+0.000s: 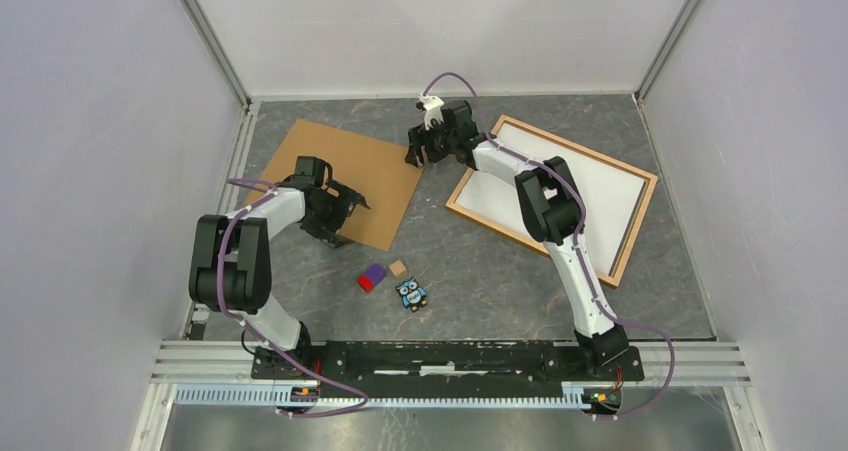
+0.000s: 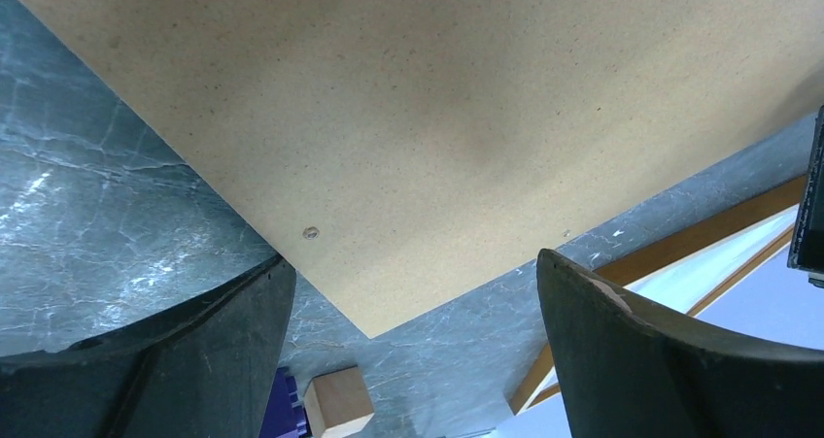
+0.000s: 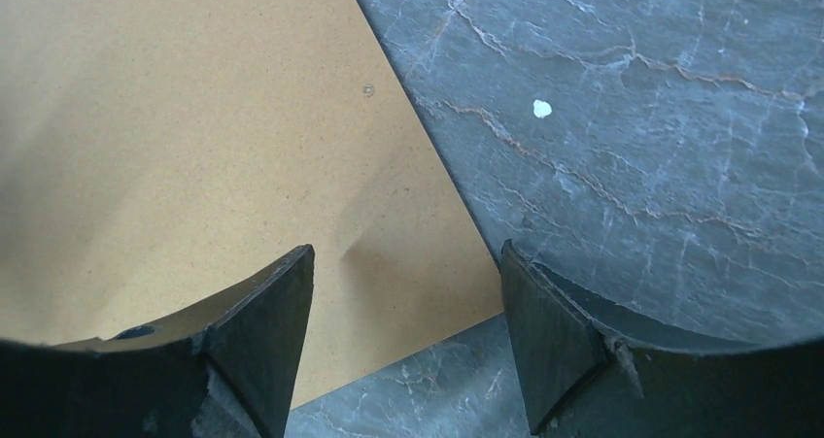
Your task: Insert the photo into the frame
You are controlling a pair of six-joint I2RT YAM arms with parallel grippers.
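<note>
A brown board (image 1: 370,191) lies on the grey table at the left; whether it is the photo cannot be told. My left gripper (image 1: 345,221) is open over its near edge; in the left wrist view its fingertips (image 2: 272,283) (image 2: 564,283) flank a corner of the board (image 2: 428,147). My right gripper (image 1: 418,153) is at the board's back right corner, fingers apart, the right fingertip (image 3: 520,278) at the corner of the board (image 3: 233,147). The wooden frame (image 1: 634,231) with a white inner panel lies at the right, partly under the right arm.
A purple and red block (image 1: 371,277), a small wooden cube (image 1: 397,268) and an owl figure (image 1: 411,293) lie near the front centre. Bare table shows between board and frame and at the front right. Walls border the table at back and sides.
</note>
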